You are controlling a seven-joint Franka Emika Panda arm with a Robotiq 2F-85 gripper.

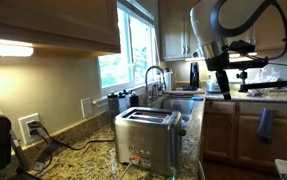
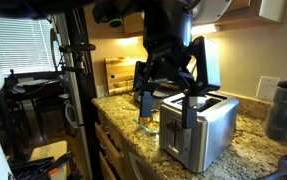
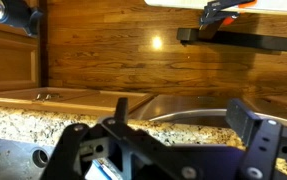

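Note:
A silver toaster (image 1: 148, 138) stands on the granite counter, and the same toaster (image 2: 211, 128) appears behind the gripper in the second exterior view. High and to the right of it, in the first exterior view, my gripper (image 1: 226, 92) hangs in the air pointing down. Its two fingers stand wide apart in the second exterior view, where the gripper (image 2: 168, 108) is open. In the wrist view the gripper has only the counter edge and floor below it, with nothing held. The toaster does not show there.
A sink (image 1: 175, 103) is set in the counter beyond the toaster, below the window. A dark bottle (image 2: 283, 108) stands at the right. In the wrist view, the wooden floor (image 3: 113, 60) lies open beyond the granite edge (image 3: 43, 122). A blue towel (image 1: 266, 124) hangs on the cabinets.

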